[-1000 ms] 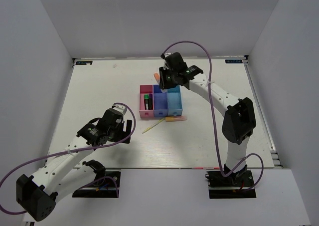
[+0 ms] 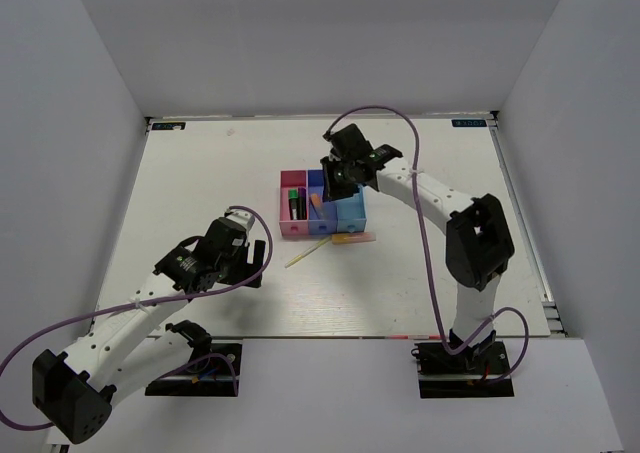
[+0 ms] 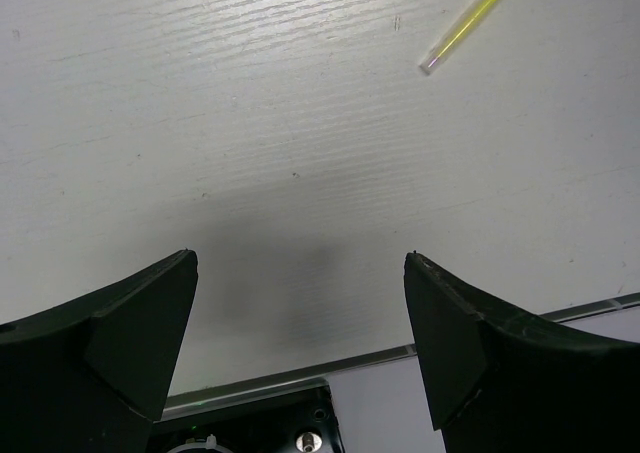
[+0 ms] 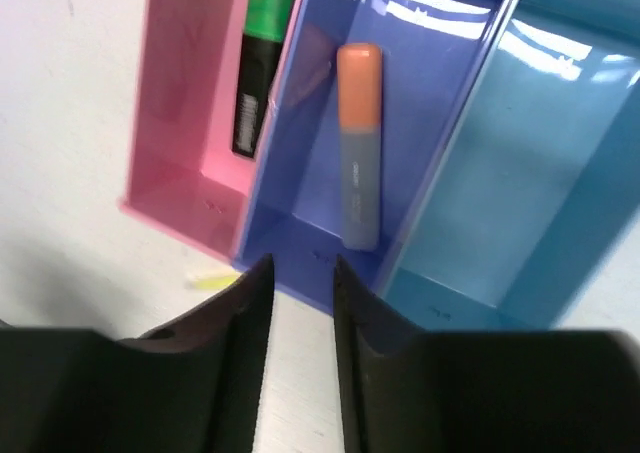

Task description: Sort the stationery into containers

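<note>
A three-compartment organizer holds green-and-black items [image 4: 258, 73] in its pink section [image 2: 293, 228] and an orange-and-grey item [image 4: 359, 173] in the dark blue middle. The light blue section [image 4: 500, 193] looks empty in the right wrist view. My right gripper is over the organizer, fingertips close together, nothing visible between them. Below the organizer lie a yellow pen [image 2: 307, 252] and an orange item [image 2: 352, 238]. My left gripper stands open over bare table, with the yellow pen [image 3: 464, 25] beyond it.
The white table [image 2: 220, 143] is clear at the back and around the organizer's sides. Its front edge shows in the left wrist view.
My right gripper moved down from above the back of the organizer, and the orange-and-grey item it carried now lies in the middle compartment, released. The left arm is unchanged.
</note>
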